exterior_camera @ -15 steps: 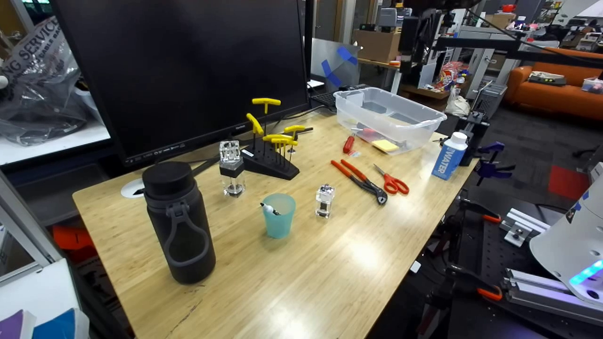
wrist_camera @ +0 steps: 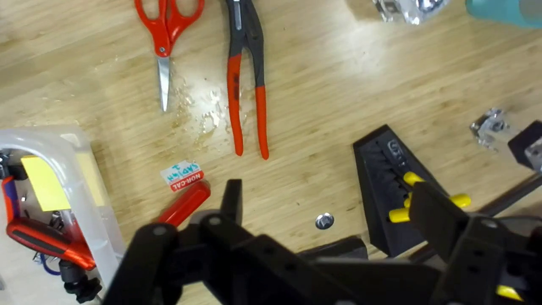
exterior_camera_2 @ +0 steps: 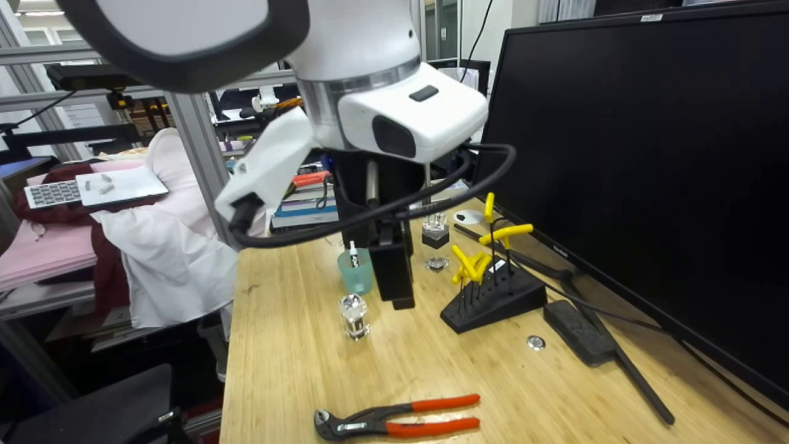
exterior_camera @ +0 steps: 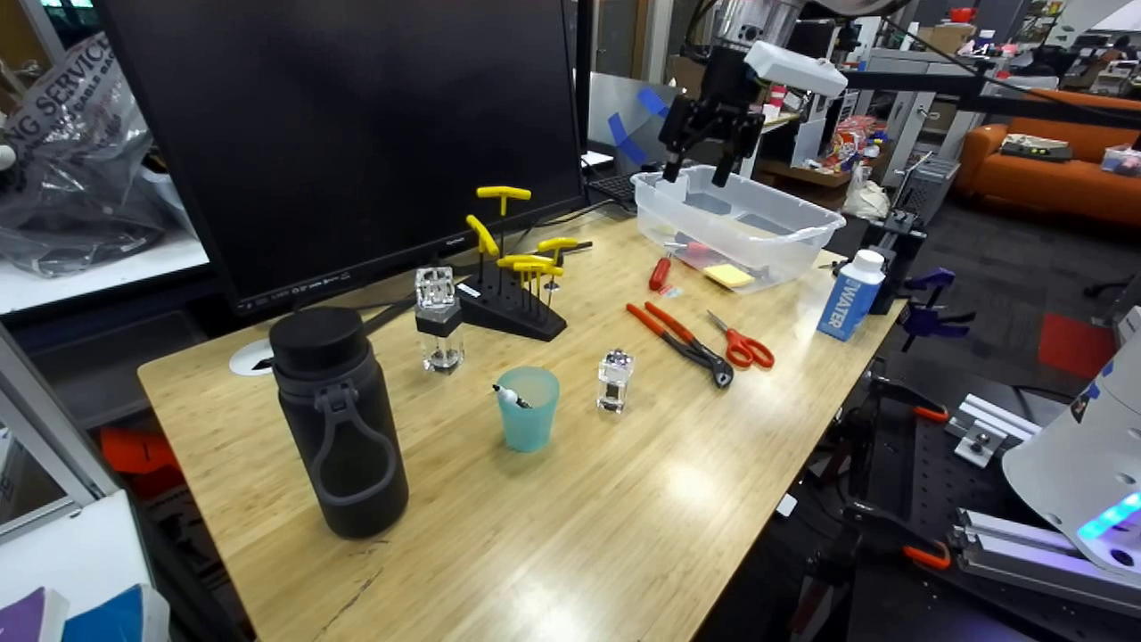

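Wide apart, the fingers of my gripper (exterior_camera: 697,173) have nothing between them; in exterior view 1 they hang above the back-left part of the clear plastic bin (exterior_camera: 770,230). The wrist view looks down on the table past the gripper. Below lie red-handled pliers (wrist_camera: 246,76), red scissors (wrist_camera: 162,38), a red-handled tool (wrist_camera: 185,203) partly hidden by a finger, and a small silver disc (wrist_camera: 324,220). The black hex-key stand (wrist_camera: 373,173) with yellow handles is partly covered by the other finger.
A teal cup (exterior_camera: 527,412) holding a marker stands mid-table, with clear acrylic pieces nearby. A black bottle (exterior_camera: 340,428) is near the left edge, a blue water carton (exterior_camera: 852,298) at the right edge. The monitor (exterior_camera: 353,128) blocks the back. The front table area is clear.
The arm has come lower and moved left in exterior view 1, bringing the gripper over the bin's back-left side. The objects on the table have not visibly moved.
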